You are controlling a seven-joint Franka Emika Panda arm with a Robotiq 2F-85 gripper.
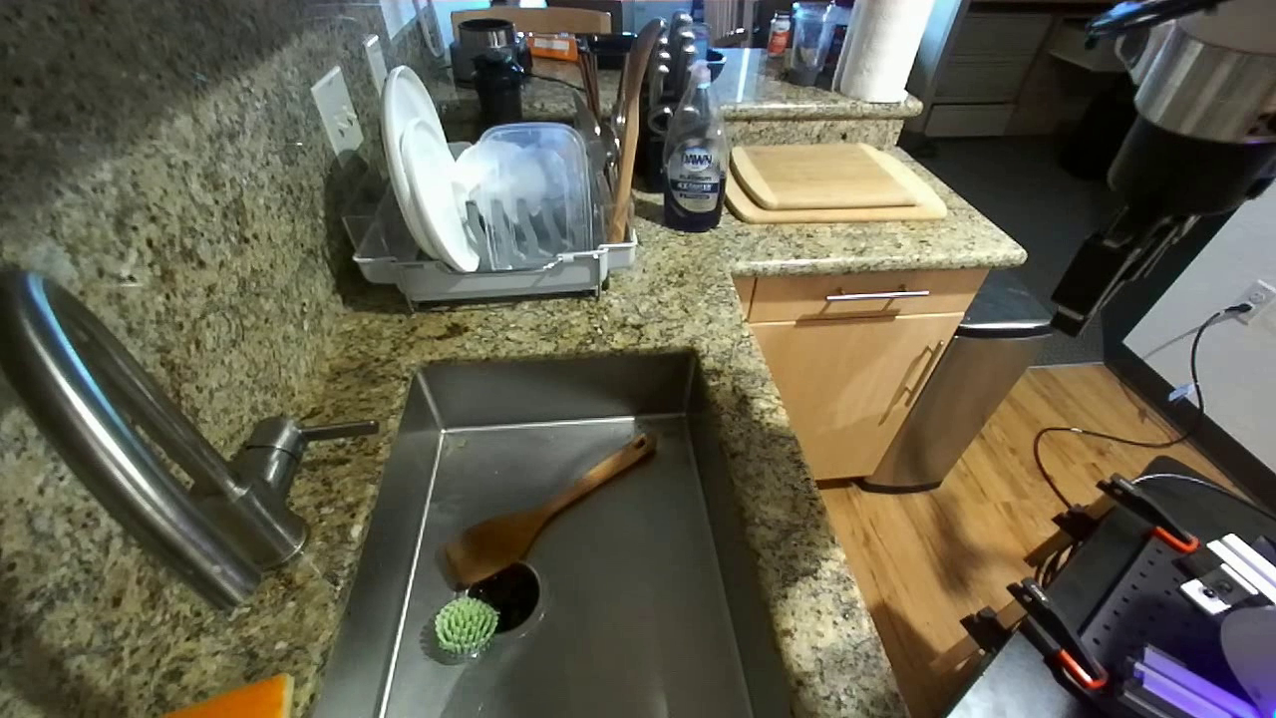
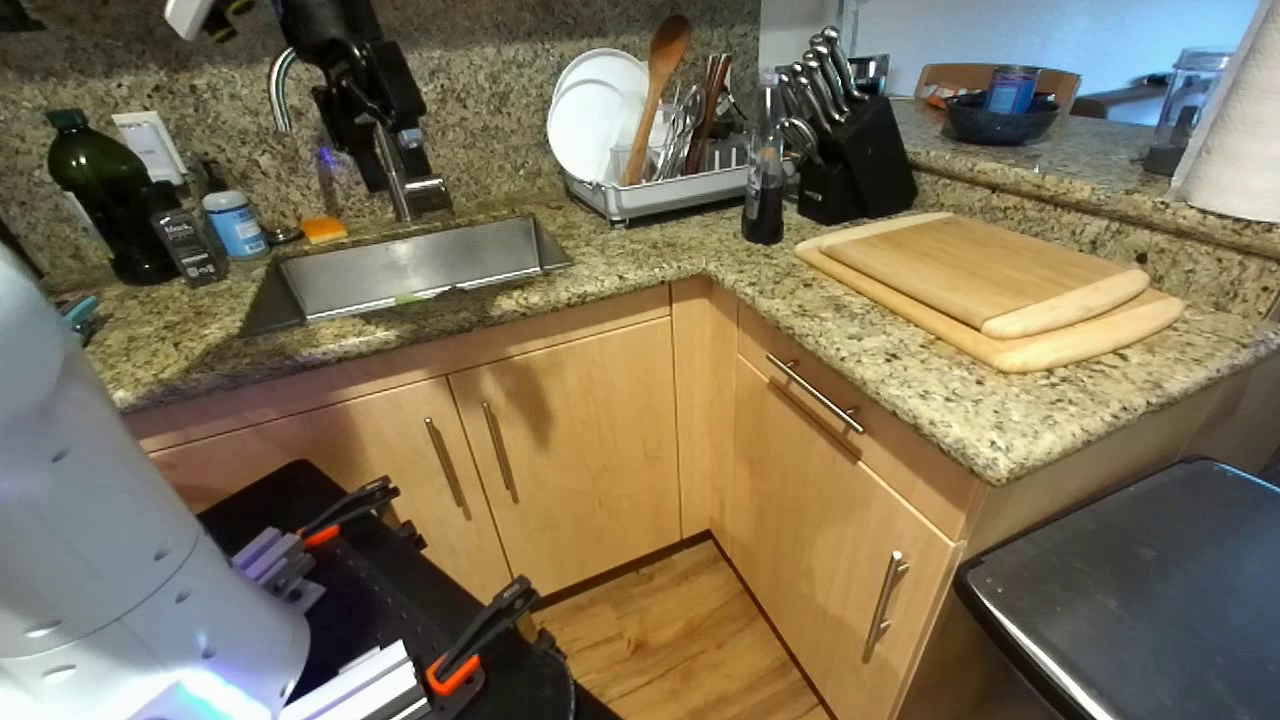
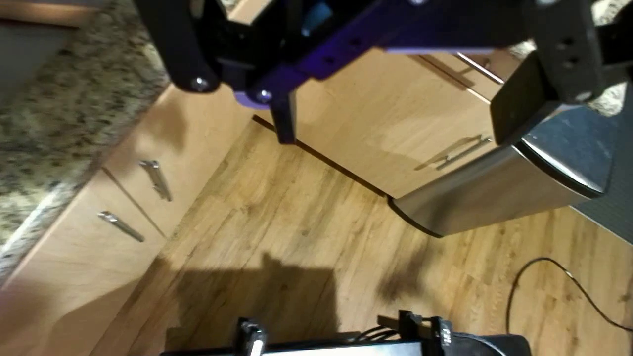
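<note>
My gripper stands open, its two dark fingers wide apart and nothing between them. Below it in the wrist view are the wood floor and cabinet fronts. In exterior view 1 the gripper (image 1: 1080, 287) hangs at the right, well away from the sink (image 1: 622, 574). Inside that sink lies a wooden spatula (image 1: 496, 544), its blade near the drain and its handle toward the far wall. A round green brush (image 1: 466, 626) sits beside the drain. Exterior view 2 shows the gripper (image 2: 381, 156) from behind, with the faucet partly hidden by it.
A dish rack (image 1: 502, 282) with plates and utensils stands beyond the sink. Near it are a Dawn bottle (image 1: 696, 168), cutting boards (image 1: 837, 185) and a knife block (image 2: 858, 162). The faucet (image 1: 132, 443) arches at the left. A trash can (image 3: 492, 190) stands by the cabinets.
</note>
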